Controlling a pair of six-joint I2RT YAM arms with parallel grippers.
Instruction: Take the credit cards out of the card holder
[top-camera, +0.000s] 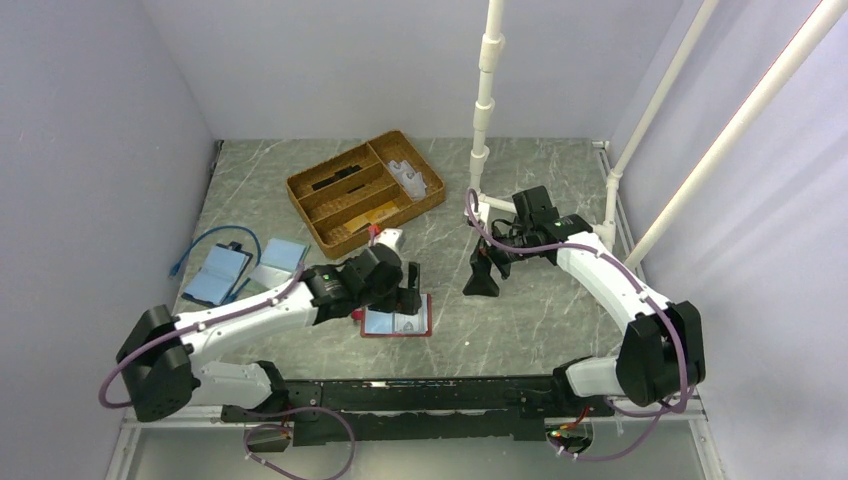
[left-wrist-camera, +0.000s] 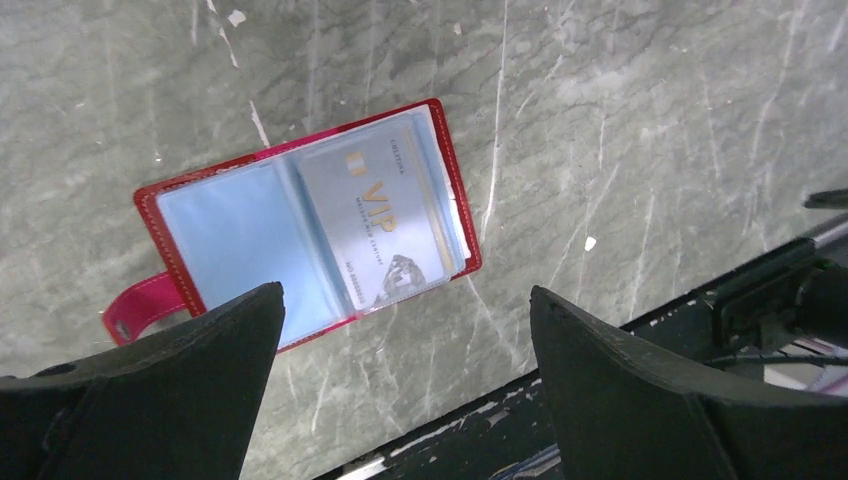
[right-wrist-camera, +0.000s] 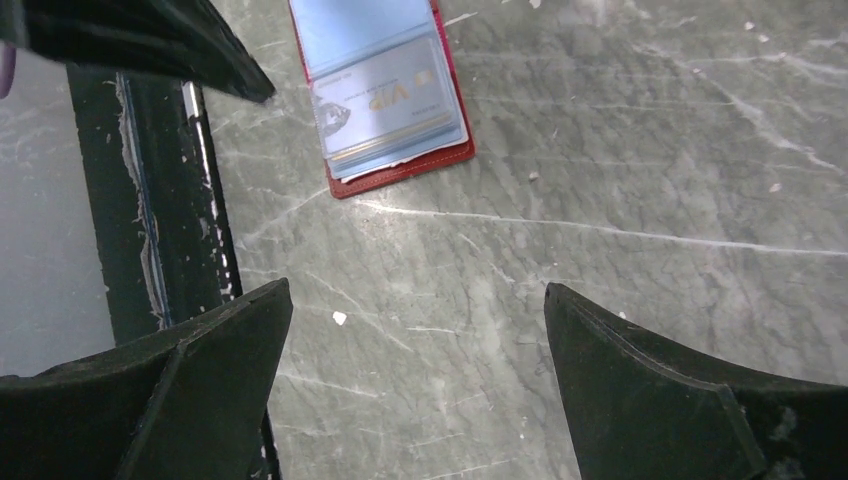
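Note:
A red card holder (left-wrist-camera: 240, 240) lies open on the grey marble top, with pale blue sleeves and a stack of cards (left-wrist-camera: 370, 215) marked VIP in the right half; a pink-red strap sticks out at its left. My left gripper (top-camera: 402, 295) is open above the holder, with empty space between its fingers. My right gripper (top-camera: 486, 275) is open, to the right of the holder and above bare marble. The right wrist view shows the holder's cards at the upper middle.
A wooden compartment tray (top-camera: 350, 180) stands at the back. Blue open holders (top-camera: 220, 272) and a blue strap lie at the left. White pipes (top-camera: 480, 120) rise at the back right. Marble right of the holder is clear.

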